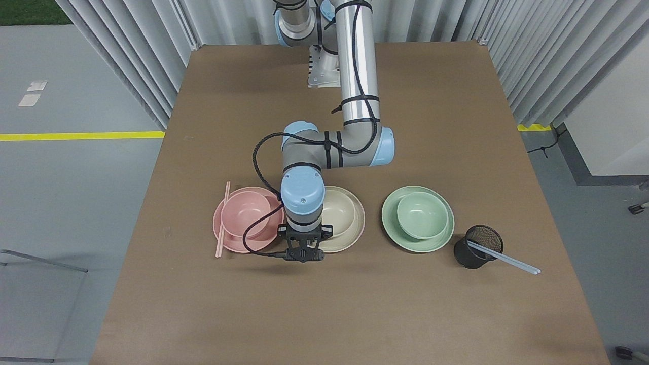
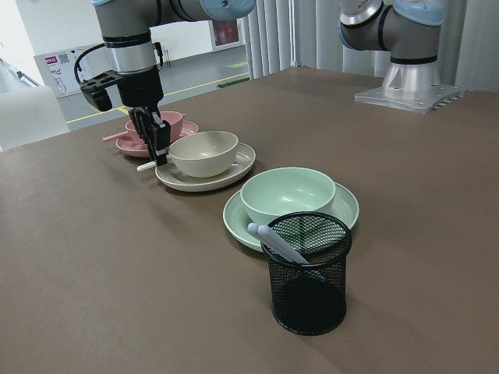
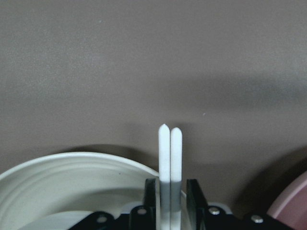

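Observation:
In the wrist view a pair of white chopsticks [image 3: 170, 158] stands between the two black fingers of my gripper, with visible space beside at least the right finger; whether it grips them I cannot tell. They lie by the rim of the cream plate [image 3: 72, 177]. In the left view my gripper [image 2: 160, 152] is low at the cream bowl [image 2: 204, 156] and plate. A pink bowl [image 1: 245, 210] on a pink plate, with pink chopsticks [image 1: 220, 237], is to the left in the front view.
A green bowl [image 1: 421, 213] on a green plate [image 1: 395, 237] sits to the right, beside a black mesh cup [image 1: 468, 258] holding light chopsticks [image 1: 511, 261]. The near and far parts of the table [image 1: 340, 310] are clear.

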